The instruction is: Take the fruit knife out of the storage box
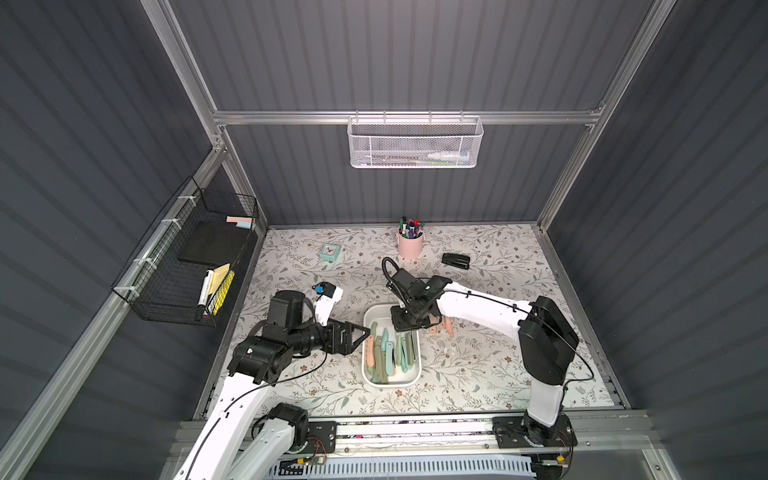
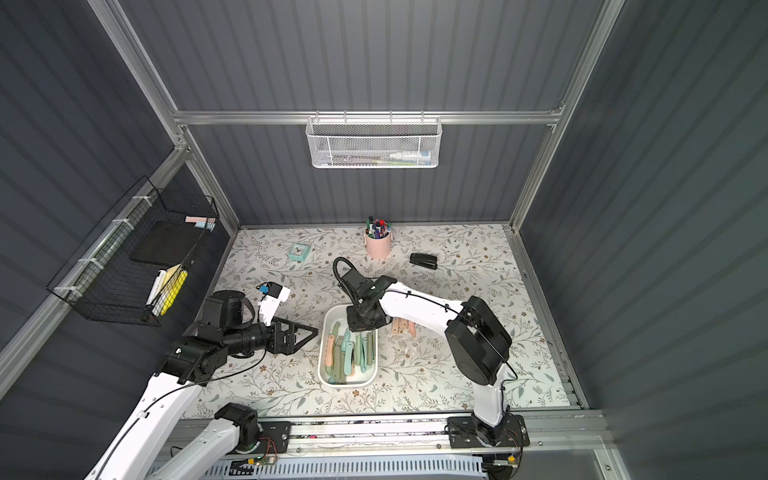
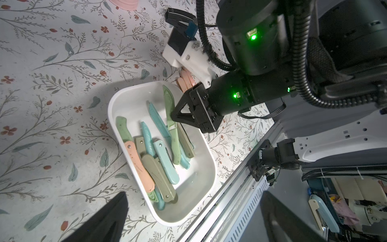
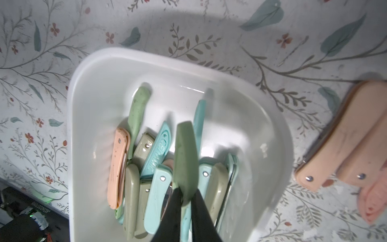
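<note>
A white storage box (image 3: 117,105) with several folded knives in green, teal, olive and peach stands on the table. My right gripper is shut on a green fruit knife (image 4: 186,155). Seen from the left wrist, that green knife (image 3: 173,135) is gripped near its middle, above the other knives and still over the box. Its lower part is hidden by the fingers in the right wrist view. Left of the box, my left gripper (image 1: 364,337) is open with nothing between its fingers.
Peach-handled knives (image 4: 342,141) lie on the table just right of the box. A pink pen cup (image 1: 409,245), a black stapler (image 1: 456,261) and a small teal clock (image 1: 329,252) stand farther back. The table's right side is mostly clear.
</note>
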